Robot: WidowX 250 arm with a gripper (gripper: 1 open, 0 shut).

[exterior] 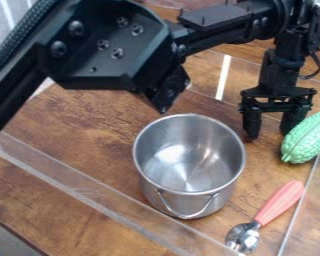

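My black gripper [272, 122] hangs low at the right of the camera view, open, its fingers pointing down just left of a green corn toy [308, 137], with nothing seen between them. A steel pot [188, 165] with a wire handle stands empty in the lower middle, left of the gripper. An ice cream scoop with a pink handle [278, 203] lies at the lower right, beside the pot.
The wooden table [63, 160] is clear at the left. Clear plastic strips or edges cross the lower left and right. The arm spans the top of the view, above the pot.
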